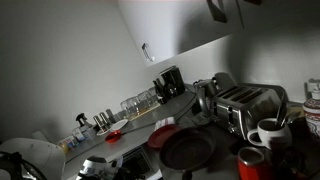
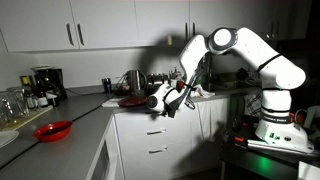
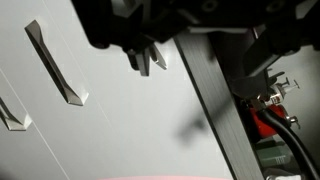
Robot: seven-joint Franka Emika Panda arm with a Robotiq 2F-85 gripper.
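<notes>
My gripper [image 2: 155, 109] hangs in front of the white drawers [image 2: 135, 145], just below the countertop edge. In the wrist view the dark gripper is open, and nothing shows between its fingers. A metal drawer handle [image 3: 55, 63] lies to the left of it, clear of the fingers. Another handle [image 3: 161, 56] shows partly behind the fingertips; whether they touch it cannot be told. From the counter side, only part of the white and black arm [image 1: 92, 166] shows at the lower left.
On the counter are a dark pan [image 1: 187, 150], a toaster [image 1: 245, 110], a white mug [image 1: 271, 133] and a red canister [image 1: 253, 163]. A red bowl [image 2: 52, 130] rests on the left counter. Open floor lies in front of the drawers.
</notes>
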